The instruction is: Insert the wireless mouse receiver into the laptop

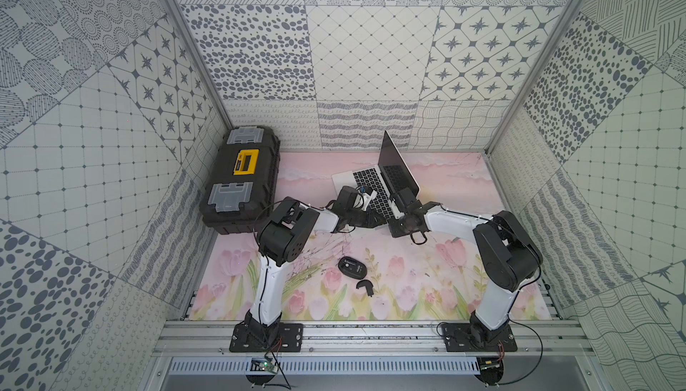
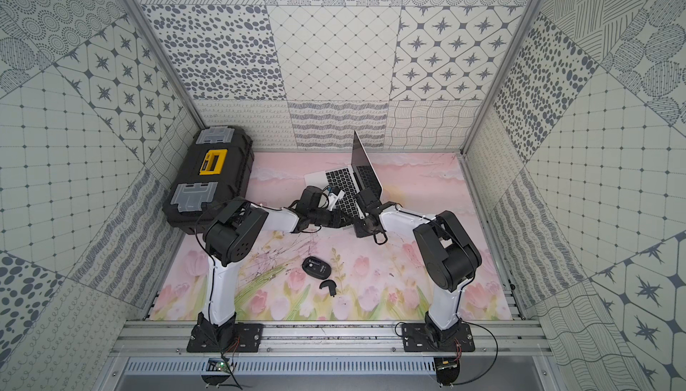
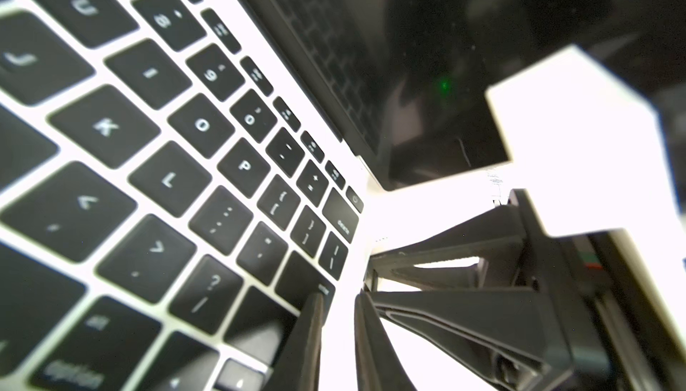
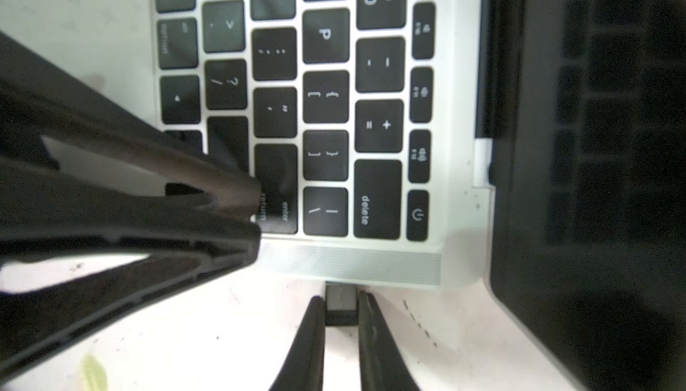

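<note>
The open laptop (image 1: 368, 183) sits angled on the table, screen (image 3: 443, 33) upright. My left gripper is over its keyboard (image 4: 325, 94) near the return key, fingers part open, nothing seen between them. My right gripper is shut on a small dark receiver (image 4: 341, 305) at the laptop's edge beside the delete key; whether it is inside a port cannot be told. The mouse (image 1: 352, 267) lies in the front middle, a dark curved piece (image 1: 365, 287) beside it.
A black toolbox (image 1: 235, 183) stands at the back left. The two arms are close together around the laptop. The table's front left and back right are mostly clear.
</note>
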